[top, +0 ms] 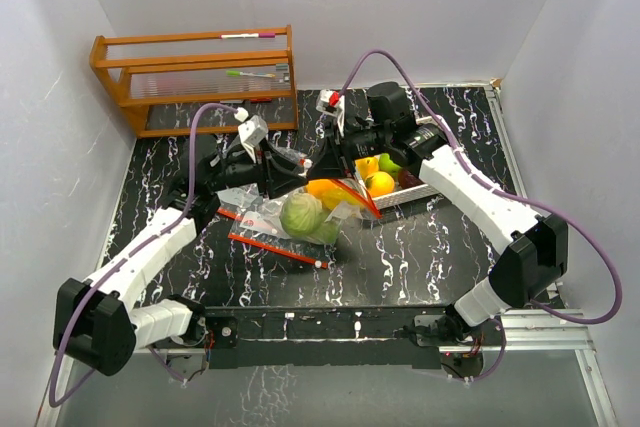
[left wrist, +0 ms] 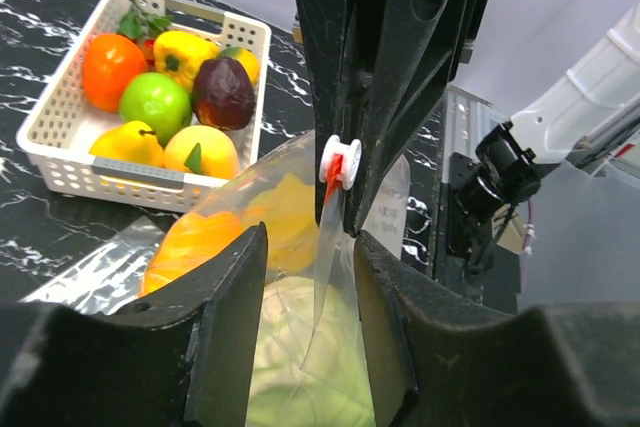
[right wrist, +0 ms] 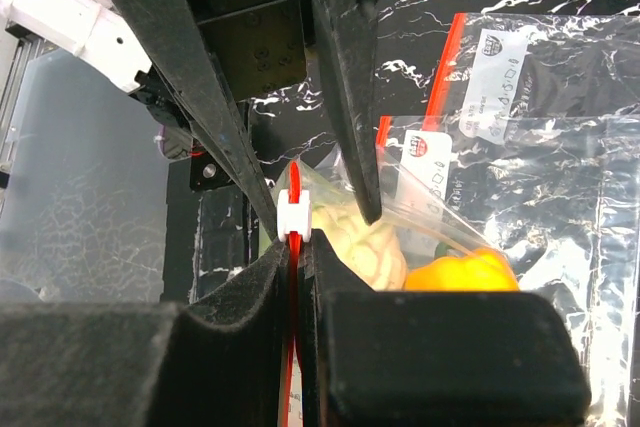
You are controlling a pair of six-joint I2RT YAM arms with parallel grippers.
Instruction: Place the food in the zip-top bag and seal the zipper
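Note:
A zip top bag [top: 330, 217] holding a cabbage [top: 300, 214] and orange-yellow peppers [right wrist: 460, 272] hangs between my grippers, its red zipper with white slider upright. My right gripper is shut on that zipper at the slider. My left gripper is part open, its fingers either side of the bag's edge just below the slider [left wrist: 338, 162], close beside the right gripper's fingers.
A white basket [left wrist: 60, 172] of peppers, fruit and an eggplant sits behind. More empty bags with red zippers [right wrist: 530, 67] lie on the marble counter. A wooden rack [top: 200, 62] stands at back left.

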